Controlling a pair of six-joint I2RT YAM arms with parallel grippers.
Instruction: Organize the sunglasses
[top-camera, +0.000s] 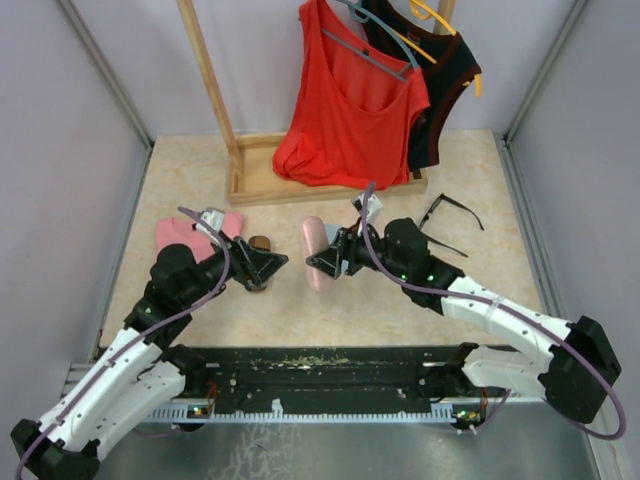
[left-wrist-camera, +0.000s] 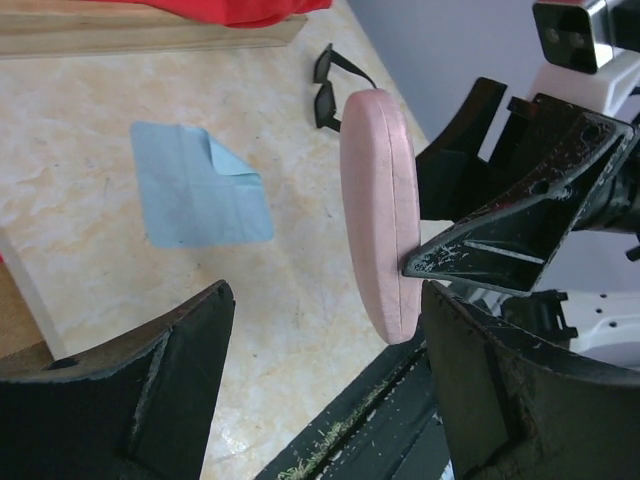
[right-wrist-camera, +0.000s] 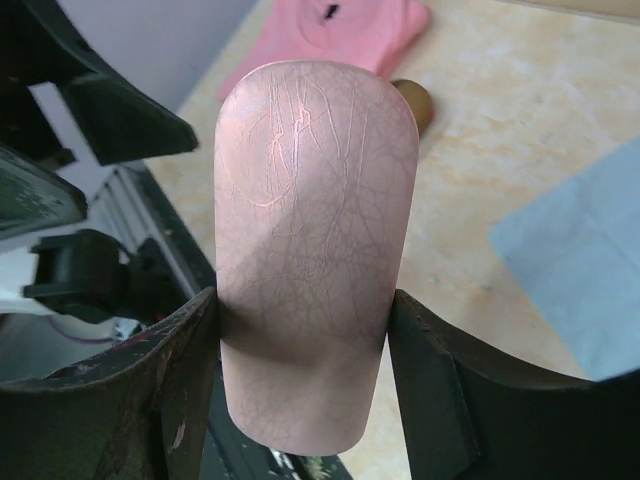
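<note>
A pink sunglasses case (top-camera: 315, 252) is raised off the table between the two arms. My right gripper is shut on it, gripping its two long sides; the case looks closed. My left gripper is open and empty, its fingers apart, with the case standing beyond them in the left wrist view. In the top view, the left gripper (top-camera: 283, 270) points at the case from the left, a short gap away. Dark sunglasses (top-camera: 440, 220) lie on the table at the right. A light blue cloth (left-wrist-camera: 200, 185) lies flat on the table.
A folded pink garment (top-camera: 175, 230) and a brown cylindrical object (top-camera: 260, 243) are at the left, close to my left arm. A wooden rack (top-camera: 240, 190) with a red top (top-camera: 340, 110) and a dark top (top-camera: 430, 130) hanging stands at the back. The table's front middle is clear.
</note>
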